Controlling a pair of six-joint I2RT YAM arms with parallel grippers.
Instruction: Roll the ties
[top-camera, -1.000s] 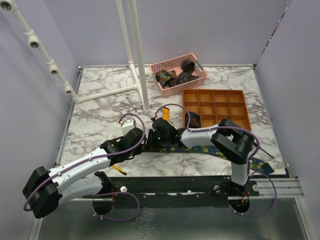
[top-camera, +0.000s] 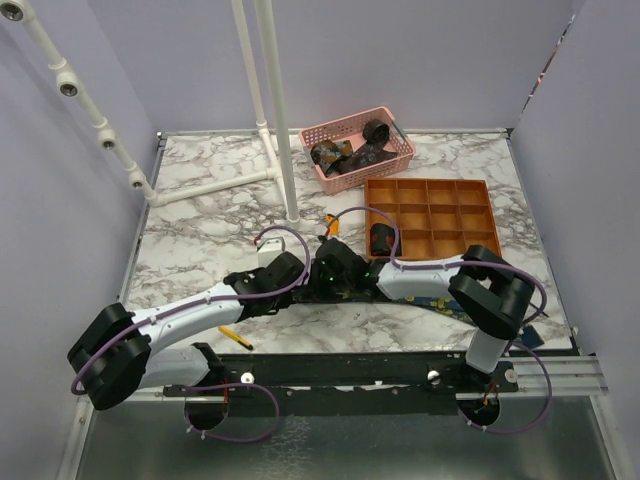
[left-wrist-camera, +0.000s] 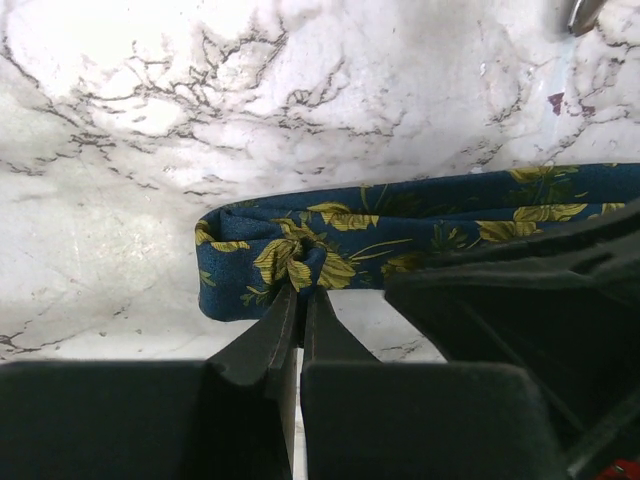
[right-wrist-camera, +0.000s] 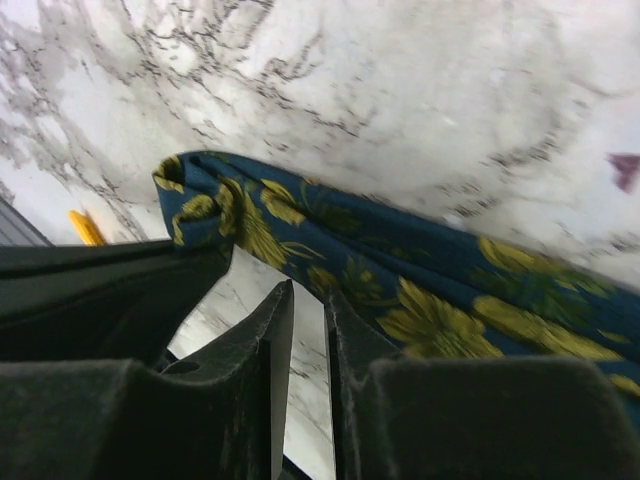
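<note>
A long navy tie with yellow floral print (left-wrist-camera: 440, 205) lies flat on the marble table, its end (left-wrist-camera: 230, 275) folded over into a short bundle. My left gripper is shut at that folded end, pinching the fabric. My right gripper hovers over the strip just right of the fold, its fingers slightly apart with nothing visible between them. In the top view both arms (top-camera: 340, 265) hide much of the tie, whose far end reaches the right front.
An orange compartment tray (top-camera: 445, 205) with a dark roll in it stands at the right rear. A pink basket (top-camera: 345, 175) of ties is at the back. A yellow tool (top-camera: 236, 336) lies at the front left. White pipes stand at the back left.
My left arm has moved to the right along the tie. My right arm has shifted slightly to the right as well.
</note>
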